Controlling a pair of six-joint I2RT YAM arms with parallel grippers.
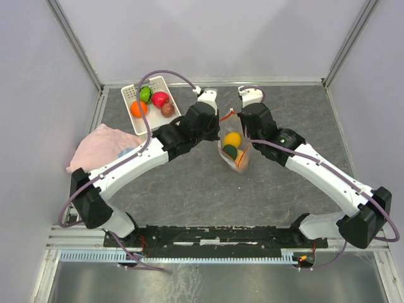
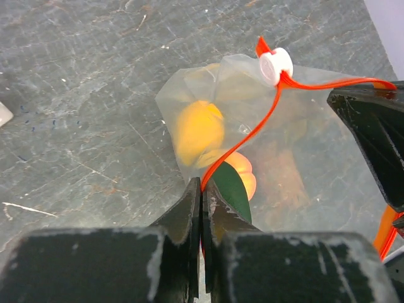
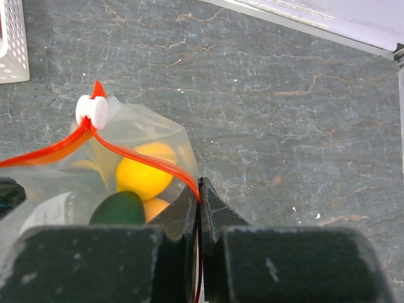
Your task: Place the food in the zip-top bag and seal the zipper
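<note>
The clear zip top bag [image 2: 328, 164] with its orange zipper rim stands mouth up between my arms. Inside lie a yellow food [image 1: 232, 139], a dark green one [image 1: 230, 152] and a peach-coloured one [image 2: 242, 172]. My left gripper [image 1: 219, 131] is shut on one side of the orange rim, which runs between its fingertips in the left wrist view. On the opposite side, my right gripper has its fingertips together around the rim. A white slider [image 3: 92, 112] sits at one end of the zipper, and the mouth gapes between the grippers.
At the back left, a white basket [image 1: 131, 92] holds several foods: green, red, orange and brown. A pink cloth or bag [image 1: 101, 149] lies at the left edge. Grey tabletop [image 1: 189, 196] is clear in front and to the right.
</note>
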